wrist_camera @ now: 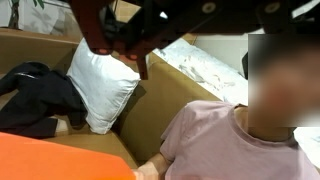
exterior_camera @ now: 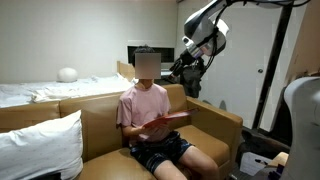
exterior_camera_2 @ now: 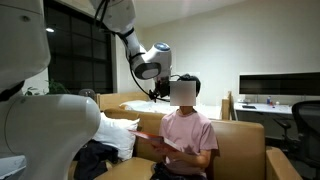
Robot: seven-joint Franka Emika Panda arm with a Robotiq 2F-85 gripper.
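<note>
A person in a pink shirt (exterior_camera: 147,102) and dark shorts sits on the brown couch, holding a thin red-orange book or folder (exterior_camera: 166,121) at lap height. The same orange sheet (wrist_camera: 60,160) fills the lower left of the wrist view, with the person's hand at its edge. My gripper (exterior_camera: 174,75) is raised close beside the person's head, on the right in exterior view 1. It is open, and no object shows in it. In the wrist view its dark parts cross the top, so the fingertips are hard to make out.
The brown couch (exterior_camera: 102,145) has a white pillow (exterior_camera: 42,149) at one end. Beside that pillow lies dark clothing (wrist_camera: 40,98). A white-covered bed (exterior_camera: 28,94) stands behind the couch, and a desk with a monitor (exterior_camera_2: 266,84) is farther back.
</note>
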